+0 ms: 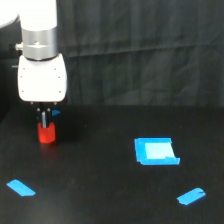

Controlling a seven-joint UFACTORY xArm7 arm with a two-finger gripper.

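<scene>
A small red object [47, 134] is at the left of the dark table. Directly above it is my white gripper [45, 122], pointing down, with its dark fingers reaching the object's top. The fingers blend into the black background, so whether they are open or shut on the red object cannot be told. Whether the object's underside touches the table is also unclear.
Blue tape frames a pale square [158, 151] right of the middle. Blue tape strips lie at front left [20, 188] and front right [191, 196]. The centre of the table is clear, and a dark curtain [140, 50] hangs behind.
</scene>
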